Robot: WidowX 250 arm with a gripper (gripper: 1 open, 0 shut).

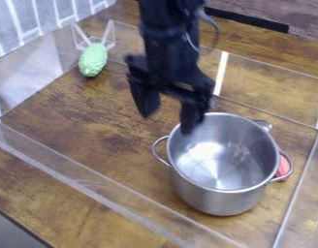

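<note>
My black gripper (pixel 170 105) is blurred, held above the wooden surface just up and left of a steel pot (pixel 223 180), its fingers spread apart with nothing seen between them. The pot is upright with a handle on each side and looks empty inside. A green corn-like toy (pixel 93 60) lies at the back left, apart from the gripper.
A red object (pixel 283 167) is partly hidden behind the pot's right side. Clear low walls surround the wooden work area (pixel 84 126), whose middle left is bare. A white railing stands at the back left.
</note>
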